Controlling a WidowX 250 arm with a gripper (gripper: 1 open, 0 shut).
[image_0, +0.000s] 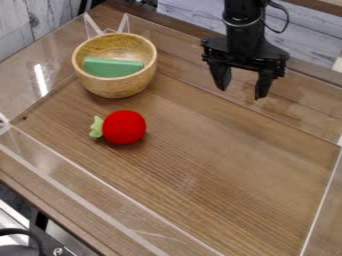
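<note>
My black gripper (245, 70) hangs over the back right of the wooden table, open, with nothing visible between its fingers. A red tomato or similar round fruit (123, 127) with a green top lies at the middle left. A yellow bowl (127, 44) at the back left holds a green, elongated object (111, 66).
The wooden table (214, 175) is clear across its middle, front and right. A pale wall or ledge runs along the back right edge. Dark cables show at the lower left corner.
</note>
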